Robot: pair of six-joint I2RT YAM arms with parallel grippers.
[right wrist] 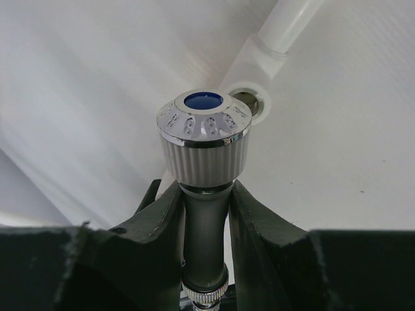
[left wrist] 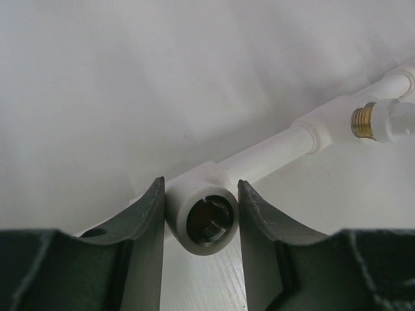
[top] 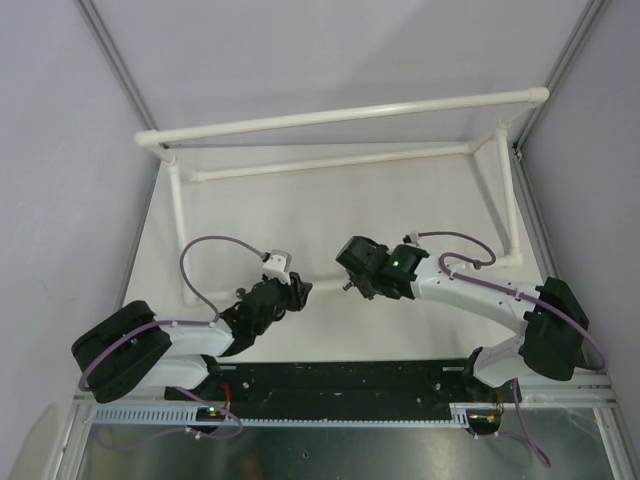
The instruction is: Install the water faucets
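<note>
My right gripper is shut on a chrome faucet [right wrist: 204,152] with a blue-centred knob, held just in front of a pipe tee [right wrist: 259,110] with an open socket. My left gripper has its fingertips on either side of an open white tee socket [left wrist: 188,236]; whether they grip it cannot be told. A brass-threaded fitting [left wrist: 363,122] shows farther along the pipe in the left wrist view. In the top view both grippers are at the lower pipe.
A white pipe frame [top: 330,116] spans the board, with side pipes [top: 180,215] left and right. The board's middle [top: 260,210] is clear. Purple cables loop over both arms.
</note>
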